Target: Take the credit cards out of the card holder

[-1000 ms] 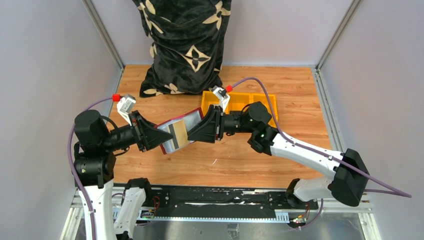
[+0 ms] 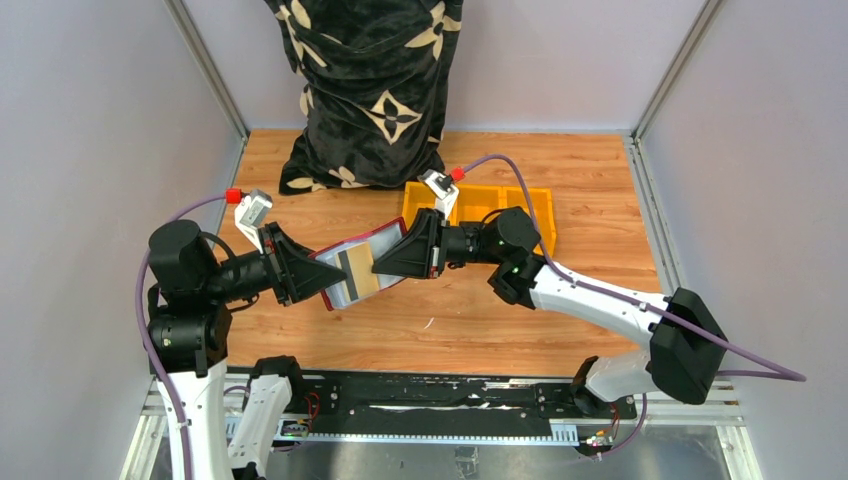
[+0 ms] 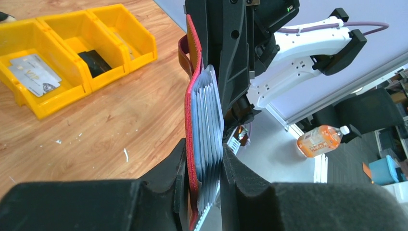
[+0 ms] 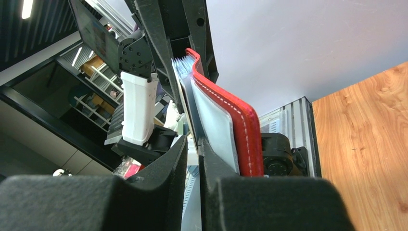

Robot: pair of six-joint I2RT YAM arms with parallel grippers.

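Note:
The red-edged card holder (image 2: pixel 355 265) with clear sleeves and a tan, dark-striped card is held up between both grippers. My left gripper is shut on it; in the left wrist view the stack of sleeves (image 3: pixel 207 130) stands on edge between its fingers. My right gripper is at the holder's other side, its fingertips on or close around the sleeves in the right wrist view. Whether it grips anything is hard to tell.
A yellow three-compartment bin (image 3: pixel 48 96) behind the grippers holds a white card (image 3: pixel 33 72) and a dark item (image 3: pixel 95 63). A patterned dark cloth (image 2: pixel 365 100) hangs at the back. The front of the wooden table is clear.
My right arm has shifted slightly left over the last second. The left arm and holder look almost unchanged.

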